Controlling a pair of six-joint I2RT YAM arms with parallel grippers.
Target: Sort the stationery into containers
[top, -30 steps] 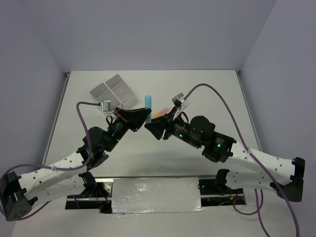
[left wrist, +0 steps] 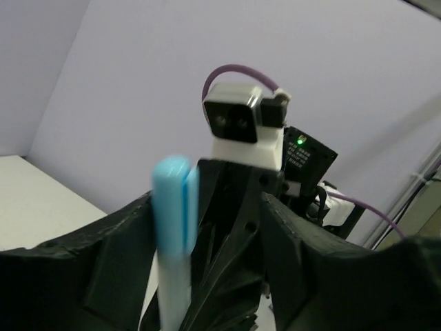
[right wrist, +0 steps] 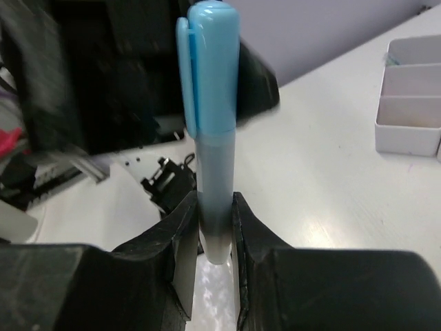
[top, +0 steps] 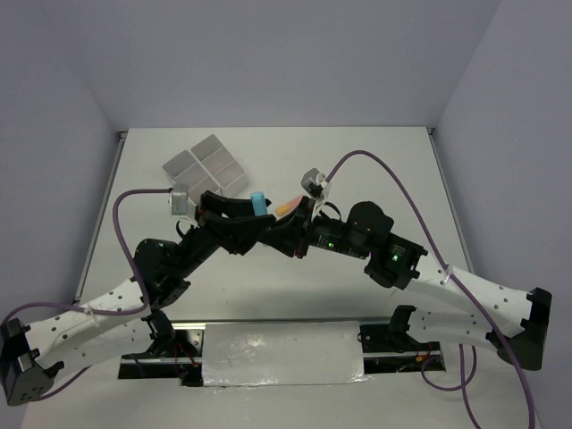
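A marker with a light blue cap (top: 258, 203) and a pale body (right wrist: 215, 165) stands upright between the two grippers. Its lower end is pinched by my right gripper, whose fingers (right wrist: 185, 231) press at both sides. My left gripper is spread wide around the marker; the blue cap (left wrist: 172, 207) sits against one finger, with a clear gap to the other finger (left wrist: 300, 255). The grey tray with compartments (top: 206, 170) lies at the back left of the table and shows in the right wrist view at the right edge.
An orange and pinkish item (top: 288, 206) lies on the table behind the right gripper, partly covered by it. The white table (top: 357, 161) is bare at the back right. Both arms are very close together over the middle.
The left gripper's fingers have spread apart around the marker. The marker has shifted slightly left and nearer the front, along with the right gripper.
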